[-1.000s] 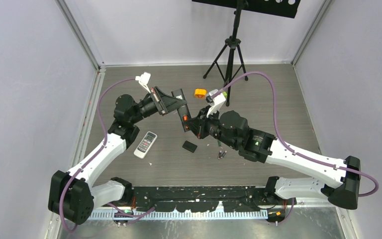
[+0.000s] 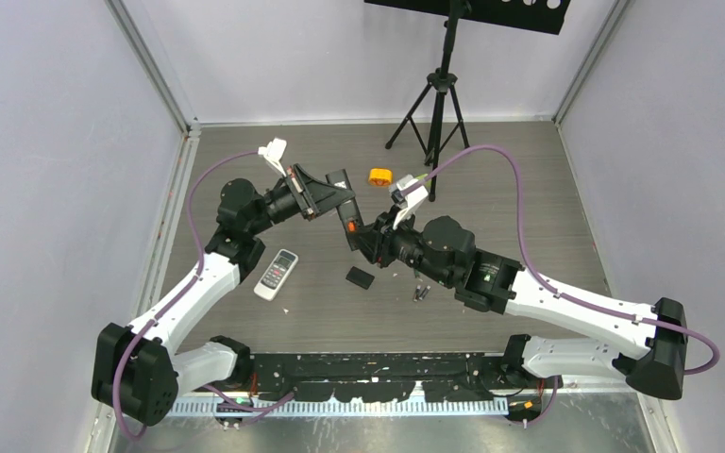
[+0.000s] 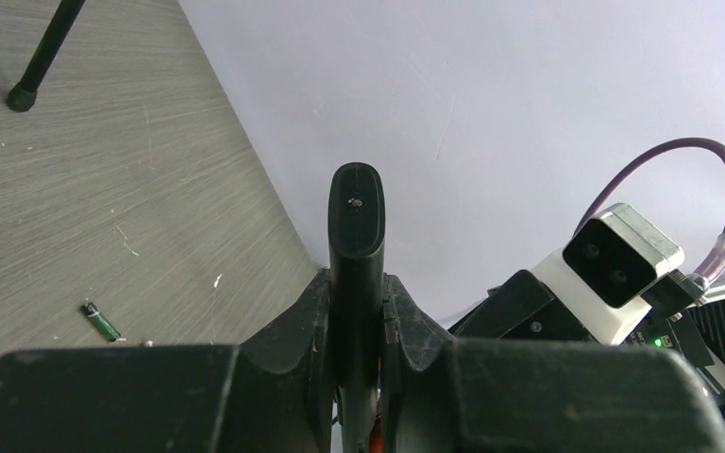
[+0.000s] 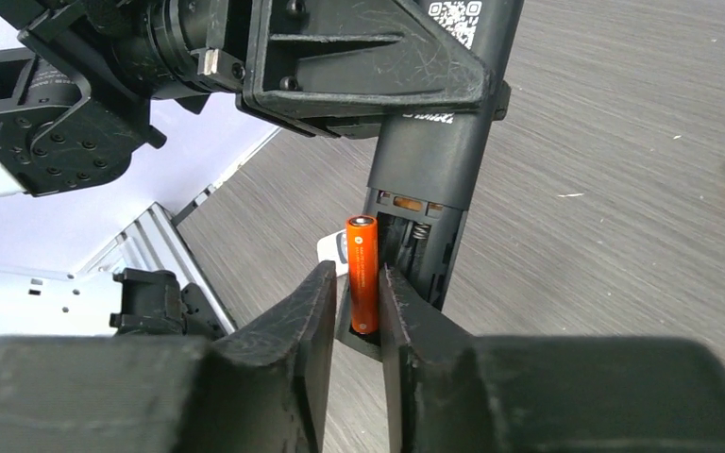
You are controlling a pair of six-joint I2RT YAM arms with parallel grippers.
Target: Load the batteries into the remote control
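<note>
The black remote control (image 4: 425,170) is held up off the table, with my left gripper shut on it nearer its back end. Its open battery compartment (image 4: 425,250) faces my right wrist camera, and a spring shows in the slot on the right. An orange battery (image 4: 363,274) leans along the compartment's left side, its upper end sticking out at the left edge rather than lying flush. My right gripper is open, its fingers (image 4: 321,302) parted on either side of the battery with a gap showing. In the left wrist view the battery is mostly hidden.
A black cover (image 2: 360,277) lies on the table below the arms. Loose batteries (image 2: 421,293) are to its right. A white remote (image 2: 276,275) sits at left, a yellow toy (image 2: 380,176) at the back near the stand (image 2: 439,85).
The right gripper has shifted a little. Its fingers let go of the orange battery while it was only partly in the remote control's battery compartment.
</note>
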